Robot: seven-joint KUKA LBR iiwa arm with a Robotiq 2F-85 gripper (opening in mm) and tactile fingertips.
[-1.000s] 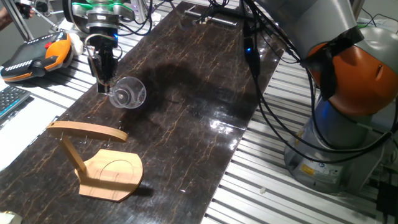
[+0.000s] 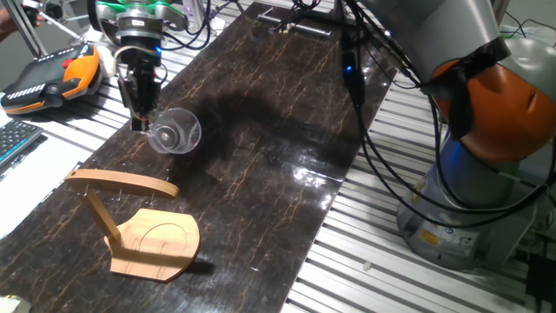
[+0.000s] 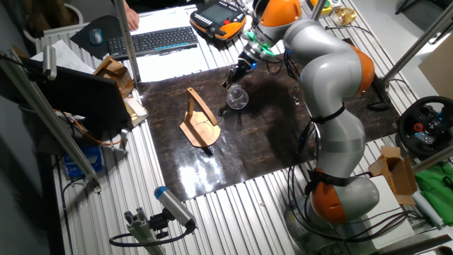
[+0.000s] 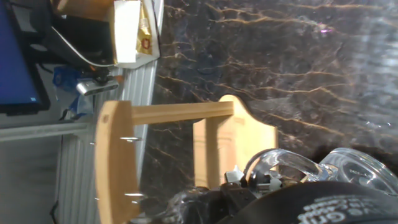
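A clear glass mug (image 2: 186, 132) is held tilted above the dark marbled table, its round opening turned toward exterior view 1. My gripper (image 2: 146, 126) is shut on the mug's handle. In the wrist view the curved handle (image 4: 291, 159) runs into my gripper, and the mug's body (image 4: 359, 169) lies to the right, partly covered by the dark gripper housing. The wooden mug rack (image 2: 155, 243) stands apart from the mug, nearer the camera in exterior view 1. Its curved arm (image 2: 122, 182) carries thin metal pegs, with no mug on them.
The marbled table (image 2: 269, 113) is clear beyond the mug and rack. An orange-edged teach pendant (image 3: 219, 19) and a keyboard (image 3: 152, 42) lie along one side. A camera on a stand (image 3: 175, 207) rises beside the table's opposite edge.
My gripper and the mug have shifted slightly left in exterior view 1, the mug still held. The rack has stayed in place.
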